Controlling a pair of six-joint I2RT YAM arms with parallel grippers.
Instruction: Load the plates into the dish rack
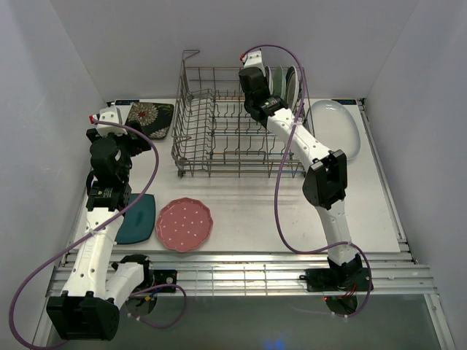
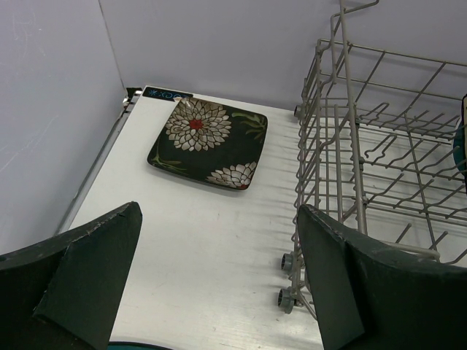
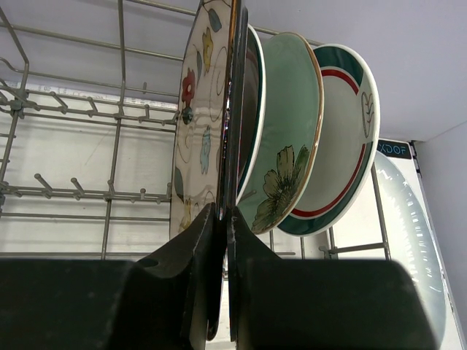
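The wire dish rack [image 1: 193,146] stands at the back centre, with several plates upright on its right side, among them a green flowered plate [image 3: 281,131] and a red-ringed plate [image 3: 339,124]. My right gripper is shut on a floral plate [image 3: 197,117] held upright beside them. My left gripper hangs open at the left, nothing between its fingers. A dark square flower plate [image 1: 150,117] lies left of the rack. A pink dotted plate [image 1: 184,224] and a teal plate [image 1: 135,222] lie in front. A pale oval plate [image 1: 336,131] lies right of the rack.
Walls close off the back and both sides. The rack's left and middle slots are empty. The white surface [image 1: 365,219] is clear at the front right.
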